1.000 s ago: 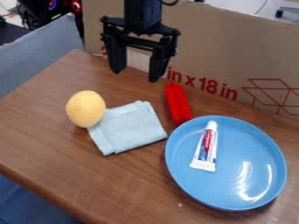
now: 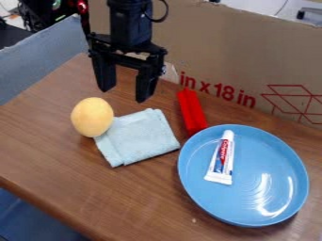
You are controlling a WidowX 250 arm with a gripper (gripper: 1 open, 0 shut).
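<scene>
My black gripper (image 2: 124,83) hangs in the air above the left part of the table, open with nothing between its fingers. Below it a yellow egg-shaped object (image 2: 92,117) stands beside a folded pale blue cloth (image 2: 136,140). A red elongated object (image 2: 193,111) lies behind and right of the cloth. A white toothpaste tube (image 2: 221,156) lies on the blue plate (image 2: 270,184) at the right.
The wooden table (image 2: 126,202) is clear at the front left. A cardboard panel (image 2: 251,66) stands along the back. A grey padded edge (image 2: 38,85) borders the left side.
My gripper has moved left and downward over the last second, toward the area above the yellow object and cloth. The objects on the table have not moved.
</scene>
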